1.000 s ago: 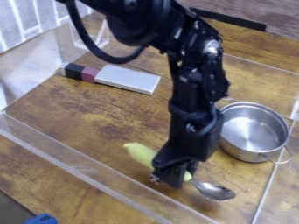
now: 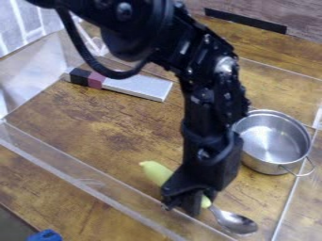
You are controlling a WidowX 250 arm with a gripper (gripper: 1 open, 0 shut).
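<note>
My gripper (image 2: 189, 196) reaches down to the wooden table at the lower centre, shut on a pale yellow-green object (image 2: 156, 172), whose end sticks out to the left of the fingers. A metal spoon (image 2: 236, 222) shows just right of the fingertips, its bowl toward the bottom right; its handle is mostly hidden by the gripper, so I cannot tell whether it is held too.
A steel pot (image 2: 274, 141) stands on the right beside the arm. A white bar (image 2: 138, 87) with a dark end lies at the back left. Clear low walls border the table (image 2: 82, 136), whose left middle is free. A blue object (image 2: 43, 235) is at the lower left corner.
The gripper has shifted slightly down in view since a second ago, with the yellow-green object moved along with it. The pot stays put.
</note>
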